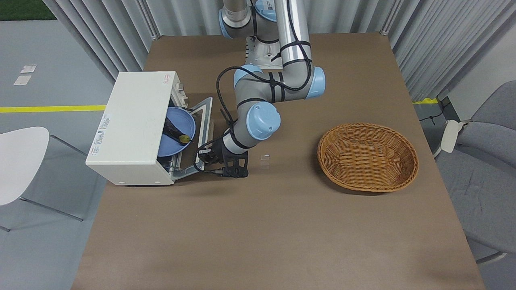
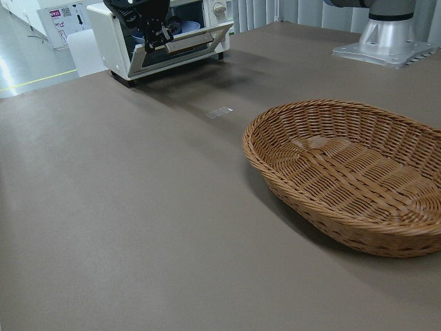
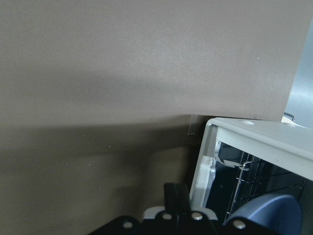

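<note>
A white countertop oven (image 1: 130, 128) sits on the brown table, its door (image 1: 205, 121) swung down and partly tilted up. A blue plate (image 1: 179, 145) inside the opening holds a dark eggplant (image 1: 175, 131). My black gripper (image 2: 165, 38) is at the door's front edge, just outside the oven; in the wrist view its fingers (image 3: 176, 200) appear close together at the door. Whether anything is between them cannot be told.
An oval wicker basket (image 1: 367, 157) stands on the right of the table (image 1: 285, 232). The table's front half is clear. A white chair (image 1: 19, 164) and a grey chair (image 1: 476, 179) stand beyond its sides.
</note>
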